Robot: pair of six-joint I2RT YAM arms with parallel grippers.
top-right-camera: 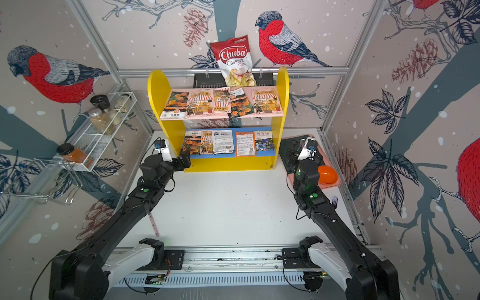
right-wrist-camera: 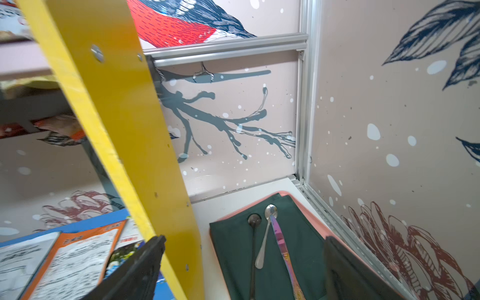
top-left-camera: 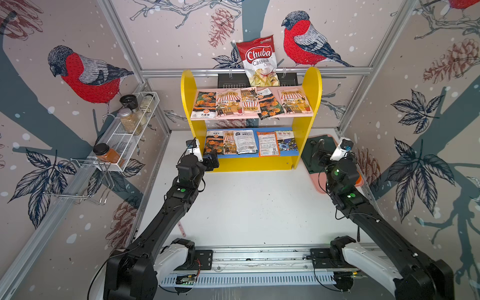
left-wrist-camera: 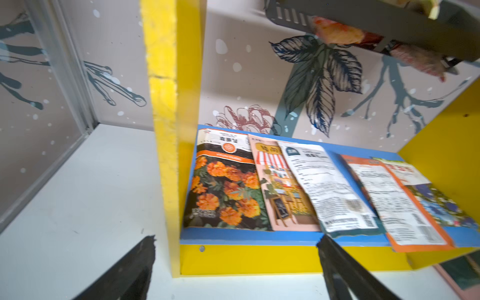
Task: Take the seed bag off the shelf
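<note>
A yellow shelf (top-left-camera: 189, 100) carries flat seed bags on two levels. Several lie side by side on the pink upper board, among them an orange-flower bag (top-left-camera: 204, 104). On the blue lower board rest another orange-flower bag (left-wrist-camera: 227, 182), a pink shopfront bag (left-wrist-camera: 281, 185), a white-backed bag (left-wrist-camera: 330, 187), an orange-edged bag (left-wrist-camera: 395, 205) and a blue-flower bag (left-wrist-camera: 440, 200). My left gripper stands open in front of the shelf's lower left, nothing between its fingers. Right of the shelf, my right gripper is open and empty.
A pink tray with a dark green cloth (right-wrist-camera: 230, 240) holds spoons (right-wrist-camera: 270, 212) and a knife (right-wrist-camera: 285, 250) right of the shelf. An orange bowl (top-right-camera: 327, 174) sits there too. A wire rack (top-left-camera: 131, 140) with jars hangs left. The middle tabletop is clear.
</note>
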